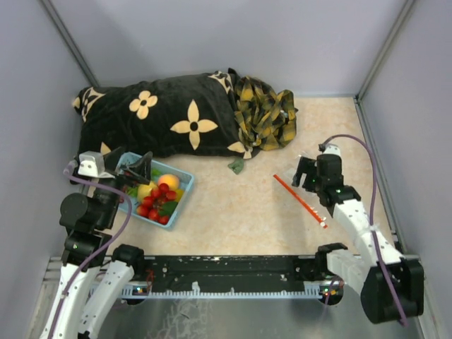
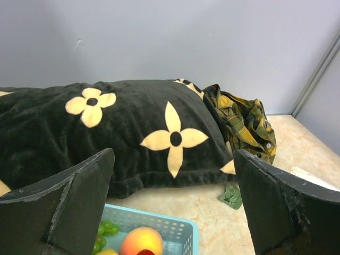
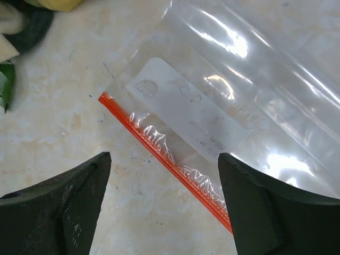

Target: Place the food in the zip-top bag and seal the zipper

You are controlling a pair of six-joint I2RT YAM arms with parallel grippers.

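Note:
A clear zip top bag [image 3: 191,114] with a red zipper strip [image 1: 300,200] lies flat on the right side of the table. My right gripper is above it, fingers open, with nothing between the fingers; the strip runs diagonally below them. In the top view that gripper [image 1: 304,176] covers part of the bag. The food sits in a blue basket [image 1: 182,212] on the left: red tomatoes [image 1: 152,205], an orange fruit [image 1: 169,181], a yellow one and green grapes [image 2: 107,228]. Above the basket's back edge my left gripper [image 1: 135,164] stays open and empty.
A black cushion with cream flowers [image 1: 162,120] and a crumpled yellow-black plaid cloth [image 1: 261,116] line the back. A small green leafy thing [image 1: 236,165] lies before them. The table's middle [image 1: 226,212] is clear.

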